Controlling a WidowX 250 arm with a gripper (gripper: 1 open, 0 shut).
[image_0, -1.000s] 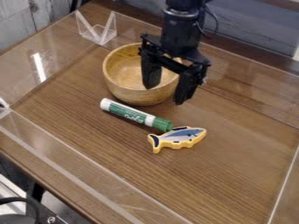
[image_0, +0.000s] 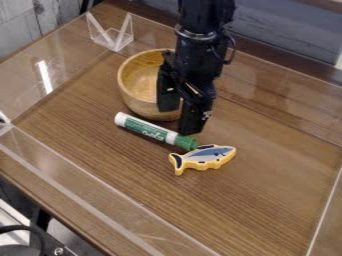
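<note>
My black gripper (image_0: 182, 108) hangs open over the right part of a yellow bowl (image_0: 139, 72), just above a green and white tube (image_0: 155, 131) lying on the wooden table. Its fingers point downward, and I see nothing held between them. In front of the tube, to the right, lies a yellow fish-shaped toy (image_0: 201, 158) with a blue middle. The gripper and arm hide much of the bowl's right side.
The wooden table (image_0: 254, 200) is clear at right and in front. A clear plastic piece (image_0: 110, 32) stands at the back left, near the table's edge. A black cable lies at the lower left.
The gripper has turned, so its fingers now sit closer together in this view, and it has shifted slightly left and down. The tube, toy and bowl have not visibly moved.
</note>
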